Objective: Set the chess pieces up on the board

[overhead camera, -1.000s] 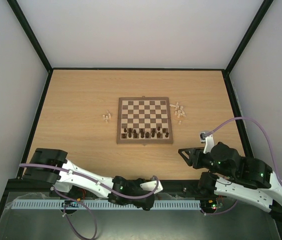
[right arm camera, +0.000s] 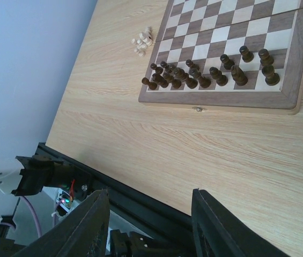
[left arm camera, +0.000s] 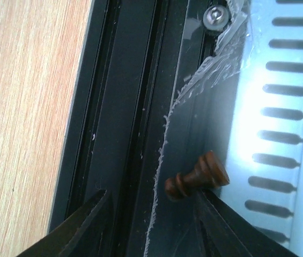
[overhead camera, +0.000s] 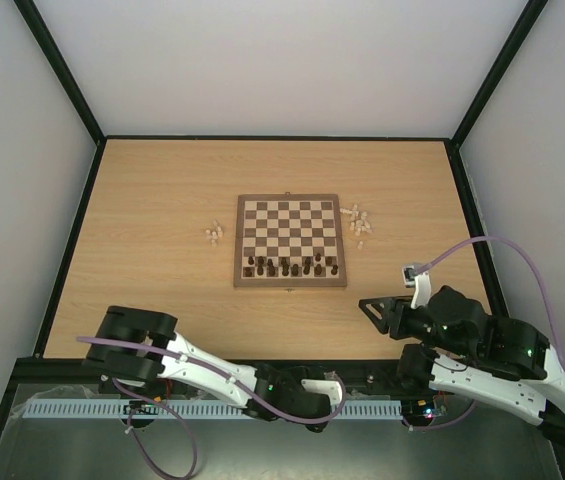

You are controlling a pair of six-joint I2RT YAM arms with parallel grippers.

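Note:
A brown wooden chess piece (left arm camera: 197, 176) lies tipped over below the table's edge, beside a slotted light strip; my left gripper is open just below it, fingers apart. In the top view the chessboard (overhead camera: 288, 225) has dark pieces standing along its near rows, with white pieces (overhead camera: 358, 221) grouped off its right side and more (overhead camera: 213, 233) off its left. My right gripper stands open near the table's front right, nothing between its fingers.
The wooden tabletop (overhead camera: 152, 280) is clear around the board at back and front. A dark frame edge (left arm camera: 119, 96) runs along the table's front, with a slotted strip (overhead camera: 202, 410) beyond it.
The left arm has moved rightward and a little lower in the top view, along the table's front edge. The right arm is almost still; the board looks unchanged.

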